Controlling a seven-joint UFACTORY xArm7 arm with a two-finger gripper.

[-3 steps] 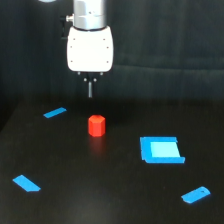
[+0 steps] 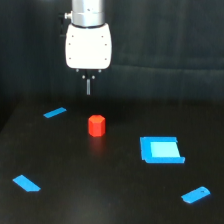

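Note:
The red block (image 2: 96, 126) stands on the dark table, a little left of the middle of the view. Behind and above it, apart from it, hangs my white gripper (image 2: 88, 87), pointing down. Its fingers show only as one narrow grey strip, so how the fingers stand is unclear. Nothing is visible at the fingertips. At the right, a pale square (image 2: 164, 149) lies on the table with blue tape (image 2: 148, 148) along its edges.
Short strips of blue tape lie on the table: one far left (image 2: 55, 113), one near left (image 2: 26, 184) and one near right (image 2: 196, 195). Dark curtains hang behind. Much of the tabletop is bare.
My gripper has shifted very slightly left and upward in the picture. The red block, the pale square and the tape strips have stayed where they were.

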